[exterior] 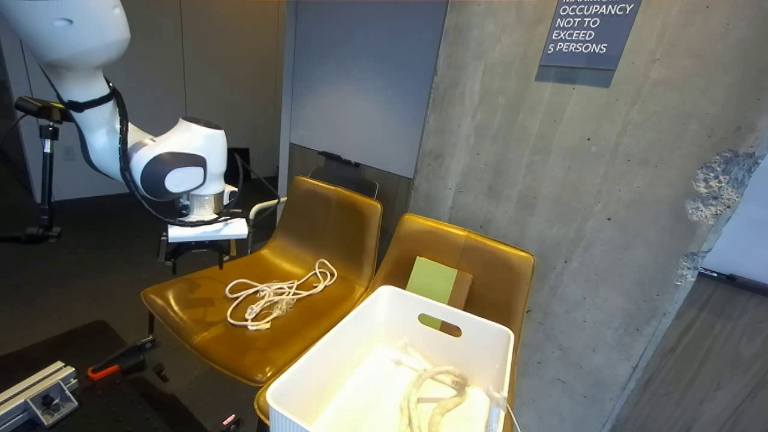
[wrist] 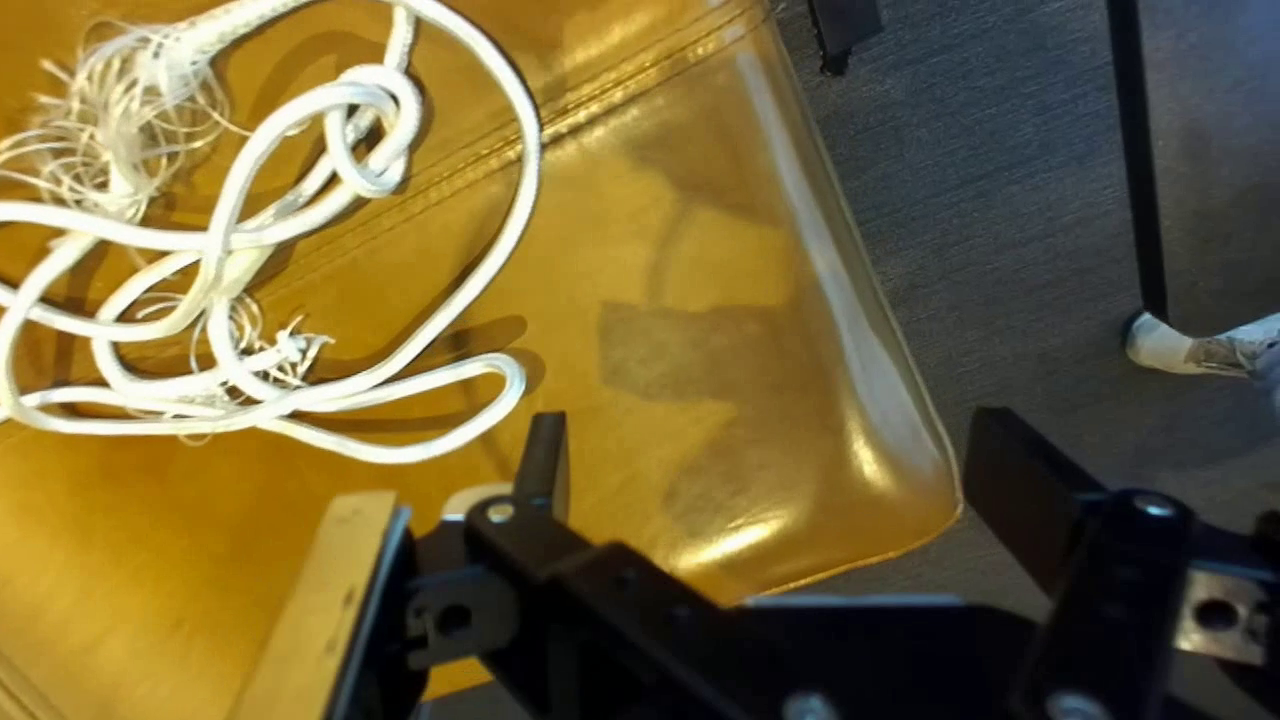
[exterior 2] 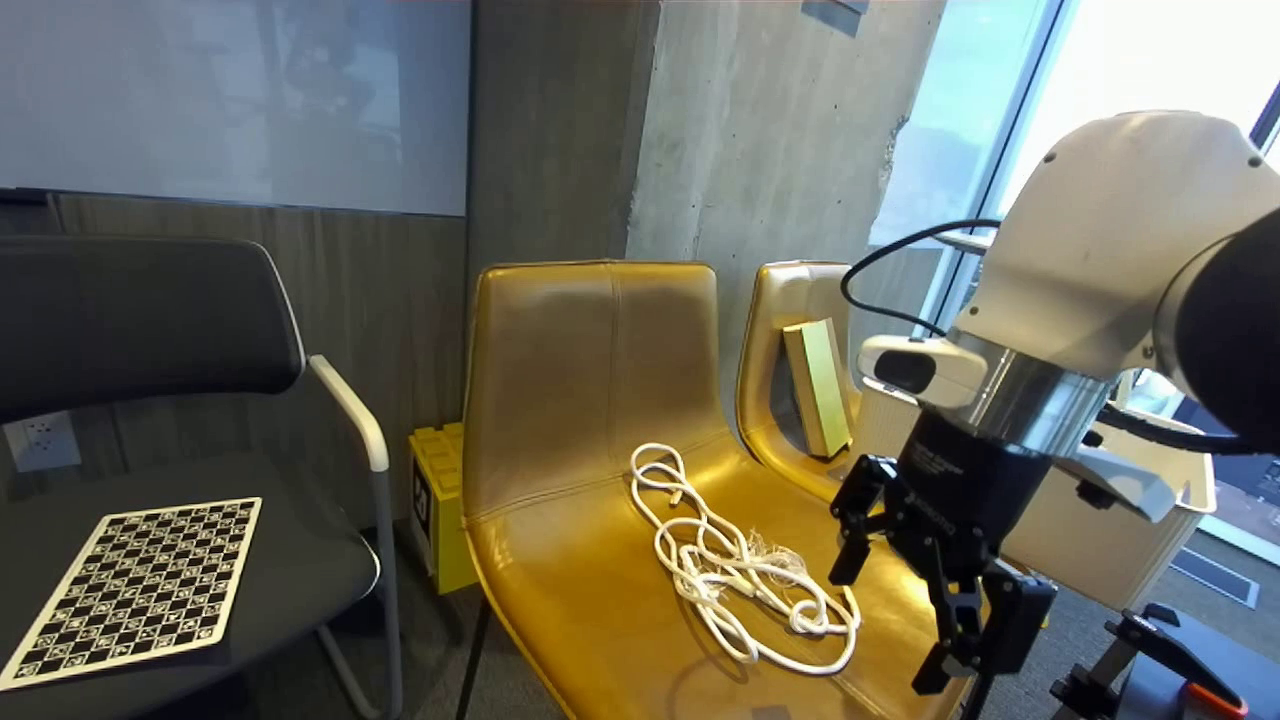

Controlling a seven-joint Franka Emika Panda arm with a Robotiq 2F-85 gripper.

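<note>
A white rope [exterior 2: 720, 564] lies loosely tangled, with a knot and frayed ends, on the seat of a tan leather chair [exterior: 209, 302]. My gripper [exterior: 195, 263] hangs above the left part of that seat, apart from the rope. Seen from the wrist, the gripper is open, its two black fingers [wrist: 546, 462] wide apart with only the seat's corner and the floor below the gap. The rope [wrist: 522, 204] lies to the upper left there, outside the fingers. A white bin [exterior: 324, 360] holds a thicker beige rope [exterior: 432, 396].
The bin rests on a second tan chair [exterior: 497, 266], a green-and-brown box [exterior: 432, 281] leaning behind it. A dark table [exterior: 93, 338] with a clamp [exterior: 122, 360] stands front left. A black armchair [exterior 2: 144, 324] carries a checkered board [exterior 2: 138, 588].
</note>
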